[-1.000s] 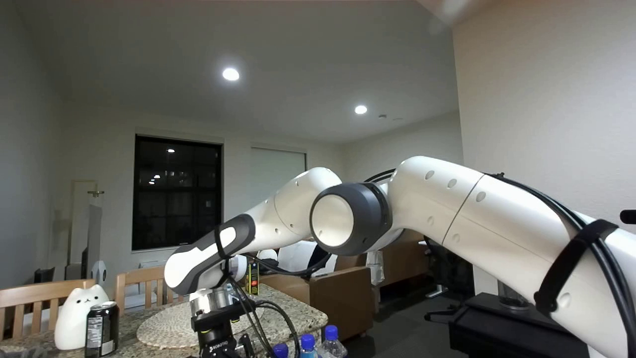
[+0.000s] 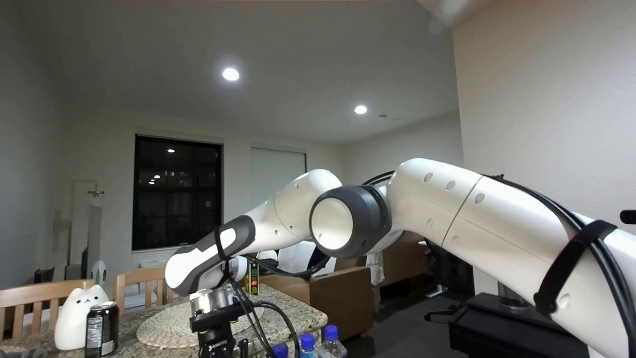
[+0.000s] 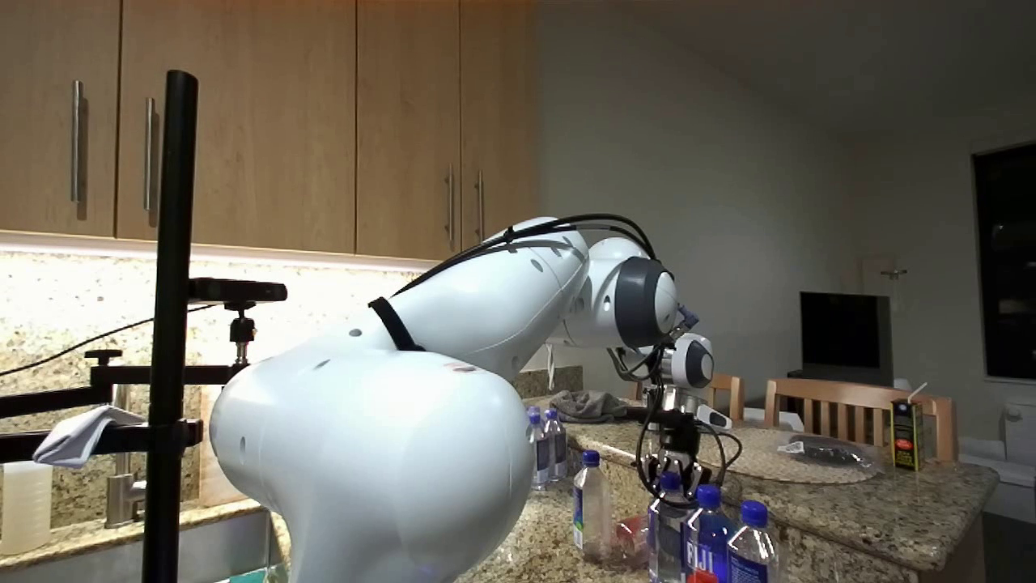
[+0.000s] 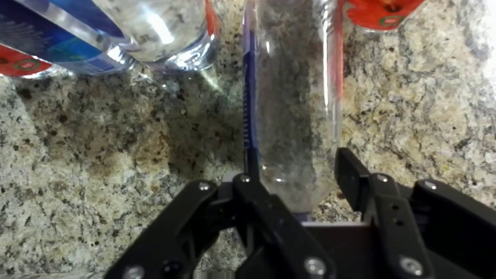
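In the wrist view, a clear plastic bottle (image 4: pixel 293 107) runs down from the top edge to my gripper. The fingers are shut on it, one black finger (image 4: pixel 344 162) along its right side and the other on its left. A dark blue label strip shows on the bottle's left side; its far end is out of frame. From exterior view 2, my gripper (image 3: pixel 680 465) points down behind several blue-capped bottles, its fingertips partly hidden by cables and caps. Only the gripper's upper body shows in exterior view 1.
Other bottles (image 4: pixel 176 28) stand close on the left in the wrist view, with a red label (image 4: pixel 386 11) at upper right. A separate bottle (image 3: pixel 592 510) stands left of the front group. Beyond is a raised granite counter (image 3: pixel 932 515) with a carton (image 3: pixel 906 434).
In exterior view 1, the visible gripper finger has swung inward, closing the fingers. The arm has shifted only very slightly; the bottles seen there have not visibly moved.
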